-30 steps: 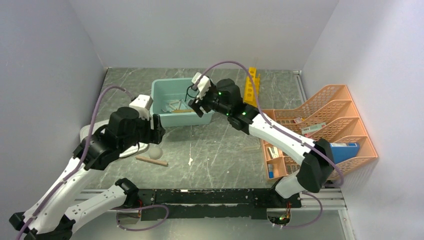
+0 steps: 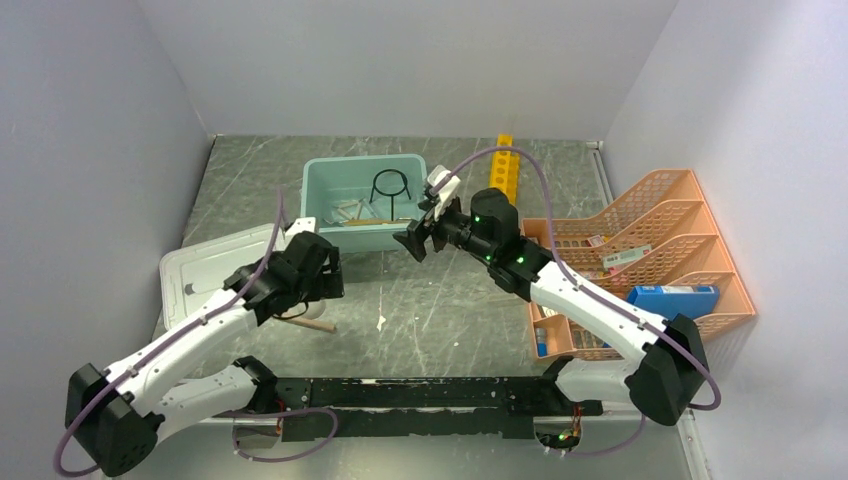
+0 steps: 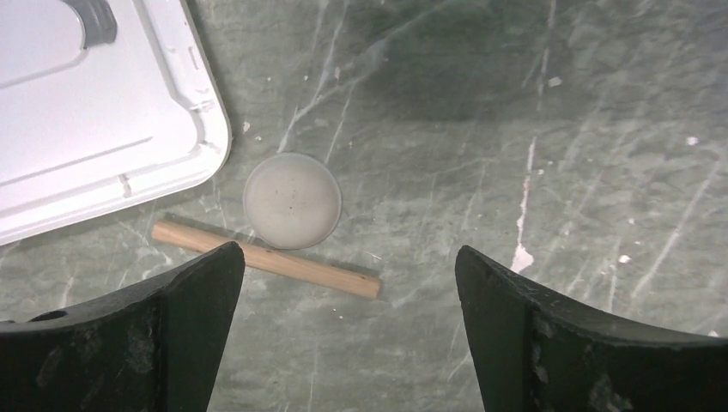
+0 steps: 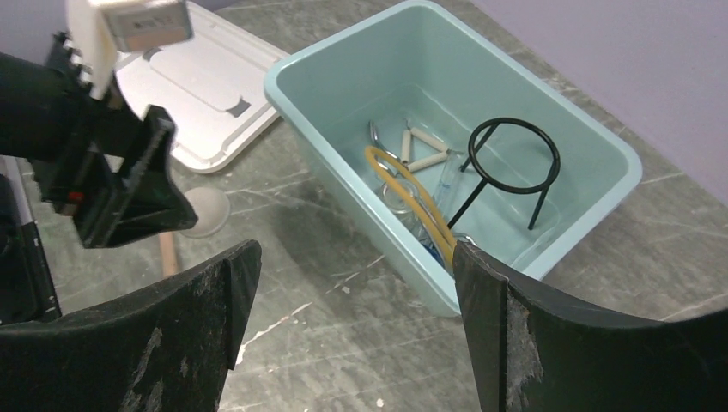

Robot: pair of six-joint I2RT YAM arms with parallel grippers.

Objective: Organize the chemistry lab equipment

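My left gripper is open above a round translucent disc (image 3: 292,202) and a wooden rod (image 3: 326,273), which lie beside a white tray (image 3: 103,137). My right gripper is open in front of the teal bin (image 2: 360,240). Inside that bin are a black ring stand (image 4: 545,161), yellow tubing (image 4: 410,194), short white rods, glassware and metal pieces.
An orange organizer (image 2: 700,210) at the right holds a blue box (image 2: 672,298) and small items. A yellow rack (image 2: 504,168) stands at the back. The middle of the table is mostly clear.
My left arm has moved right and lowered over the disc and rod. My right arm has moved right and slightly down.
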